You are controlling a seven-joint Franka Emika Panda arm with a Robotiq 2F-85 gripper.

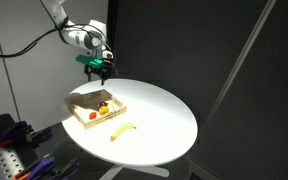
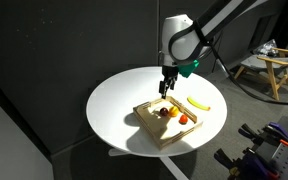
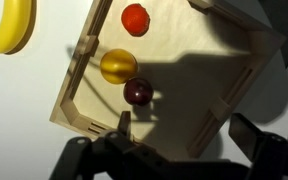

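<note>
My gripper is open, its fingers spread above the wooden tray with nothing between them. In exterior view 1 the gripper hangs over the tray's back part. Inside the shallow wooden tray lie three round items: a red one, an orange one and a dark red one. The dark red item is the closest of them to my fingers in the wrist view. A yellow banana rests on the table outside the tray.
The white round table is bare across its far side in exterior view 1. The tray's raised walls surround the round items. A wooden chair with a grey seat stands behind the table, away from the tray.
</note>
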